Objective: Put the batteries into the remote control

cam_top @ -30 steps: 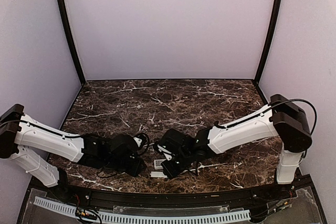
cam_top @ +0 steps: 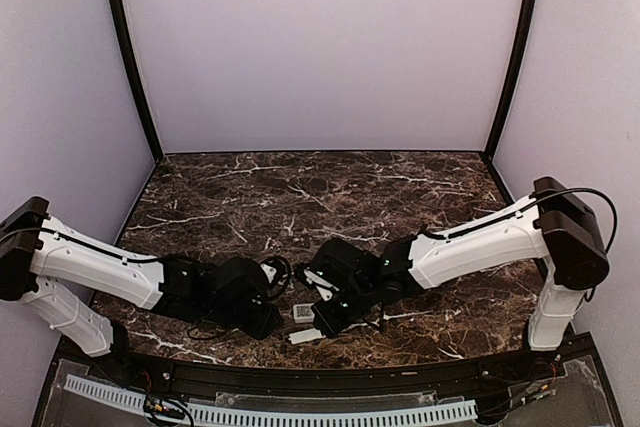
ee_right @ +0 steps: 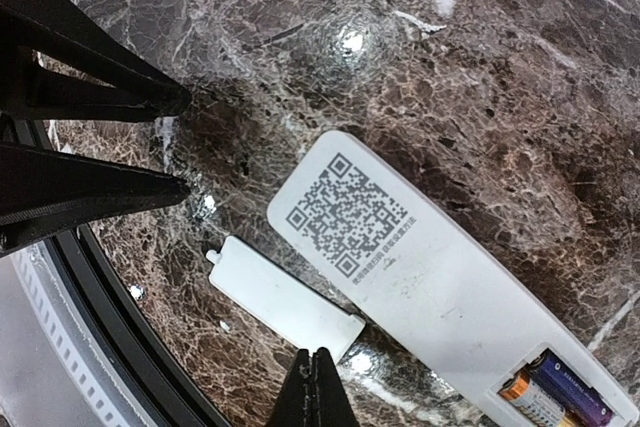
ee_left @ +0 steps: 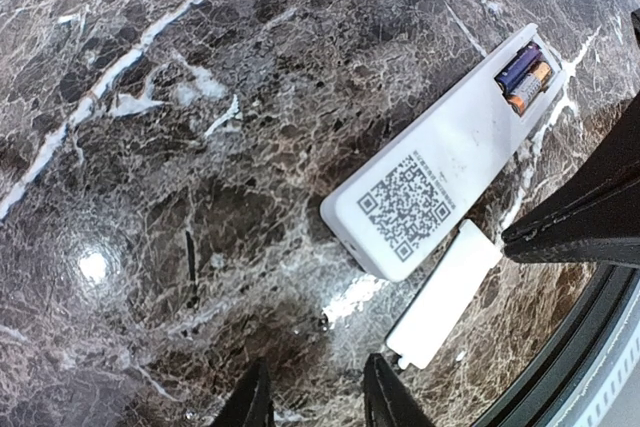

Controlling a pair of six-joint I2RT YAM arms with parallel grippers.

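The white remote (ee_left: 440, 162) lies face down on the marble table, with two batteries (ee_left: 525, 77) side by side in its open compartment, one purple, one copper-and-black. Its white battery cover (ee_right: 280, 292) lies separately beside the remote's QR-code end. My left gripper hovers near the remote and cover, its fingertips apart in its wrist view, nothing between them. My right gripper is shut above the cover and remote's near side, with nothing visible between its fingers. In the top view the black wrist housings partly hide the remote.
The table's front edge with a dark rail (ee_right: 130, 337) runs close beside the cover. The back half of the marble table (cam_top: 320, 187) is clear. The two arms' housings stand close together over the front middle.
The right arm has shifted slightly rightward in the top view, uncovering a bit more of the cover. The left arm has moved only slightly.
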